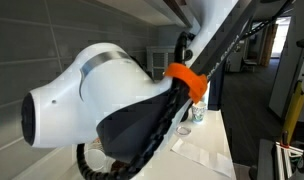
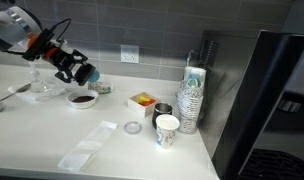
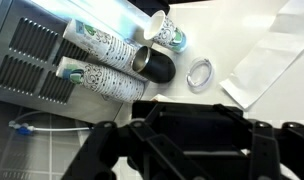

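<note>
In the wrist view, my gripper is shut on a dark object (image 3: 202, 122) whose shape is hard to make out. From exterior view 2, the gripper (image 2: 80, 73) hangs above a white bowl (image 2: 83, 104) with dark contents, apart from it. A pale bluish rounded part (image 2: 92, 75) shows at the gripper's end; I cannot tell exactly what it is. The arm hides the fingers in exterior view 1, where the white bowl (image 1: 95, 158) shows partly below the arm.
Right of the bowl stand an open box (image 2: 144, 104), a dark metal cup (image 2: 163, 113), a white paper cup (image 2: 167, 131) and tall cup stacks (image 2: 189, 100). A clear ring-like lid (image 2: 134, 128) and a white sheet (image 2: 88, 144) lie on the counter. The front counter is mostly clear.
</note>
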